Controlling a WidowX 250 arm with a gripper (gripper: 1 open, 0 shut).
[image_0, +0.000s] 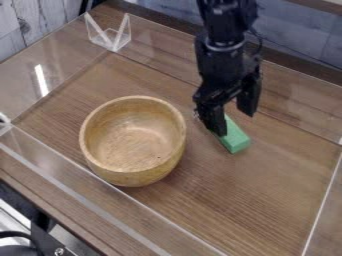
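My gripper reaches down from the top centre on a dark arm, its fingers at the upper end of a green block, open. The block lies flat on the wooden table, slanting toward the lower right. A wooden bowl sits to its left.
A small clear wire or plastic object stands at the back left near the table edge. The table is otherwise clear to the right, in front and at the left. Grey wall shows at the upper corners.
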